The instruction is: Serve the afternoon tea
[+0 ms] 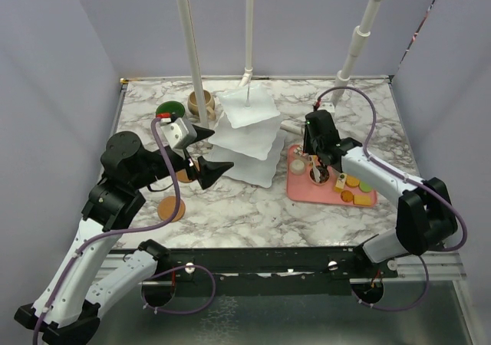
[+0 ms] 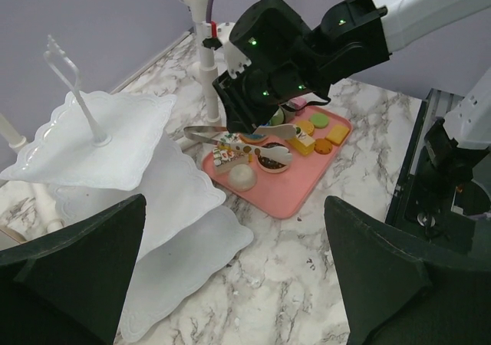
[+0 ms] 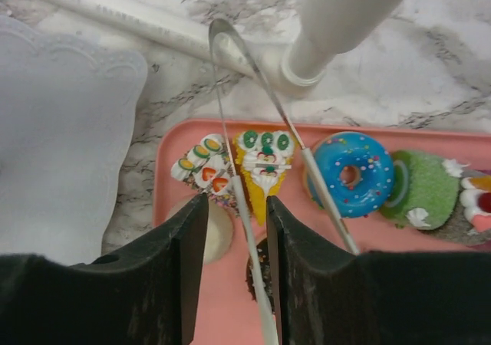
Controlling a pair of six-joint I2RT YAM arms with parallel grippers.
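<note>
A white three-tier stand (image 1: 244, 149) is in the middle of the table; its tiers look empty. Right of it lies a pink tray (image 1: 313, 194) holding several small toy sweets, among them a blue donut (image 3: 350, 174). Metal tongs (image 2: 253, 149) lie over the tray, their bent end towards the back of the table. My right gripper is over the tray and tongs, fingers part way apart; one tong leg runs through the gap between them in the right wrist view, and whether the fingers touch it cannot be told. My left gripper (image 1: 212, 152) hangs open and empty left of the stand.
A green bowl (image 1: 169, 110) and a tan mug (image 1: 192, 103) stand at the back left. Round wooden coasters (image 1: 170, 208) lie under and beside the left arm. White pipes rise behind the stand and tray. The front middle of the table is clear.
</note>
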